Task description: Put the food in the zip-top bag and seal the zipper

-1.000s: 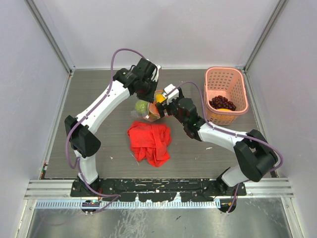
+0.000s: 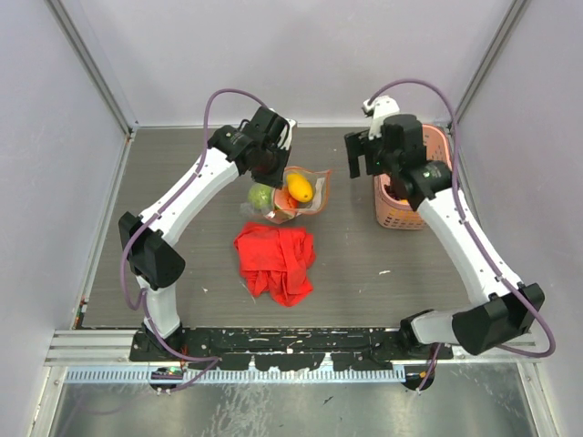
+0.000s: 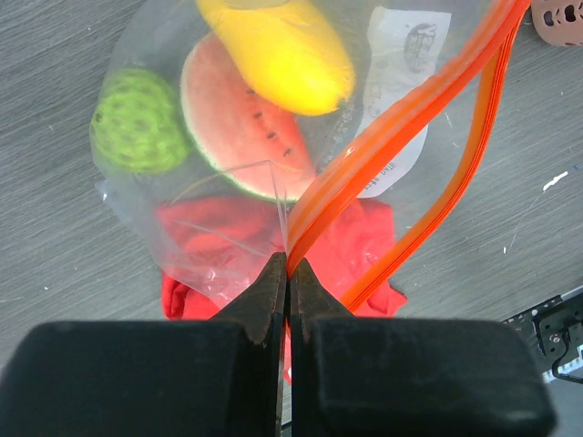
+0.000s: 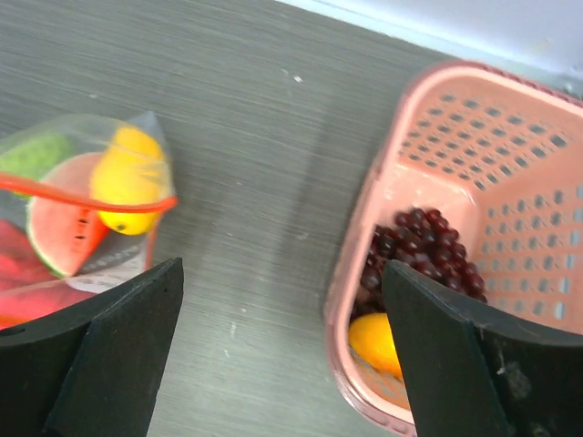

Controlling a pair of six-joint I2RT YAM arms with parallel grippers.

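Note:
The zip bag [image 3: 401, 173] with orange zipper holds a yellow mango [image 3: 282, 64], a watermelon slice [image 3: 237, 118] and a green round item [image 3: 137, 118]. My left gripper is shut on the bag's edge by the zipper. My right gripper [image 2: 363, 150] is open above the left side of the pink basket [image 4: 537, 164], nothing between its fingers; inside the basket are dark grapes [image 4: 414, 241] and a yellow fruit [image 4: 373, 343].
A crumpled red cloth [image 2: 273, 259] lies in front of the bag. The grey table [image 2: 173, 291] is bare elsewhere, with walls along the back and sides.
My right gripper has moved away from the bag, rightward and back, to the basket. My left arm and the bag look unchanged.

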